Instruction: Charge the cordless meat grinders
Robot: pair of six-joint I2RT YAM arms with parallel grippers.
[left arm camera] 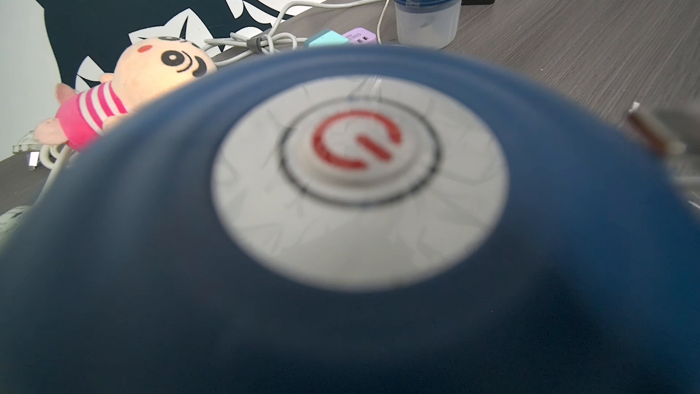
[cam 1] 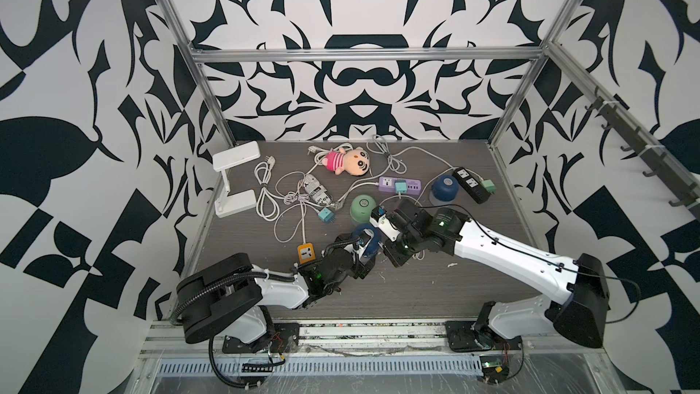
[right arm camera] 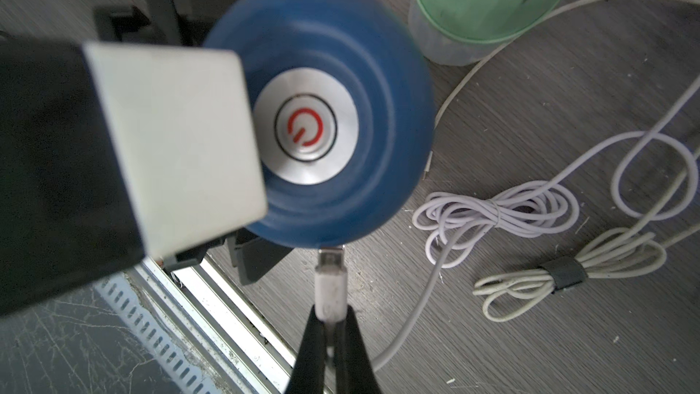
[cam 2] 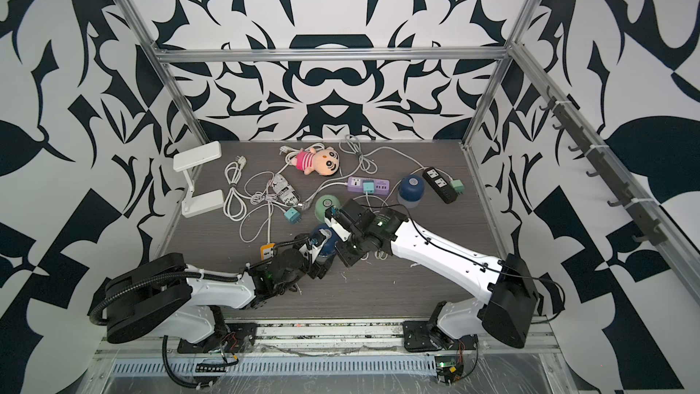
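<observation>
The near blue meat grinder (right arm camera: 386,131) stands at the front middle, its red power button facing up. My left gripper (cam 1: 364,255) is open around its side, dark fingers (right arm camera: 256,257) showing at its edge. In the right wrist view, my right gripper is shut on a white cable plug (right arm camera: 331,292). The plug's metal tip meets the grinder's outline; whether it has entered a port cannot be told. Behind stands a green grinder (cam 1: 362,208), and farther right another blue grinder (cam 1: 444,189).
A purple power strip (cam 1: 390,184) and a black one (cam 1: 471,185) lie toward the back. Coiled cables (right arm camera: 496,226) lie close to the right gripper. A plush doll (cam 1: 346,161), a white lamp (cam 1: 235,203) and an orange socket (cam 1: 306,251) occupy the back and left. The front right table is mostly clear.
</observation>
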